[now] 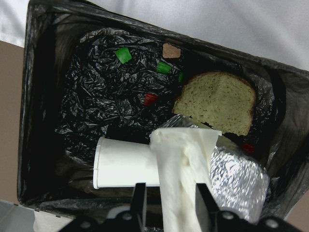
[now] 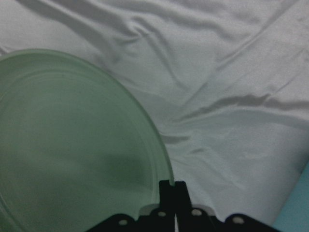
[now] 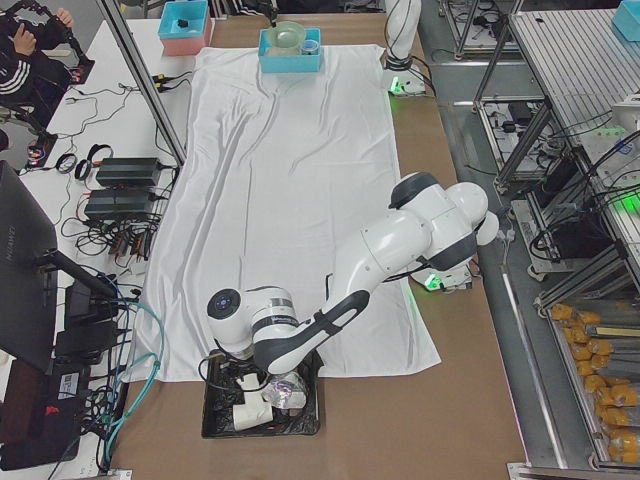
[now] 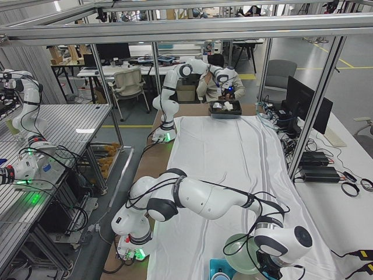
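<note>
A black lined bin [image 3: 213,410] at the near end holds a white cup [image 1: 123,164], bread [image 1: 215,99], crumpled foil [image 1: 236,186], small coloured bits and a crushed white paper cup, between or just below my left gripper's fingers [image 1: 168,193]. These stand apart; whether they touch it is unclear. In the right wrist view my right gripper is shut on the rim of a green plate [image 2: 77,135], above the cloth. In the left camera view the plate [image 3: 285,32] is over the blue box [image 3: 290,63].
The white cloth [image 3: 285,180] between the bins is clear. A small blue cup [image 3: 310,47] sits in the blue box. A pink-and-blue container [image 3: 183,40] stands beside it. A metal frame post [image 3: 150,90] runs along the side.
</note>
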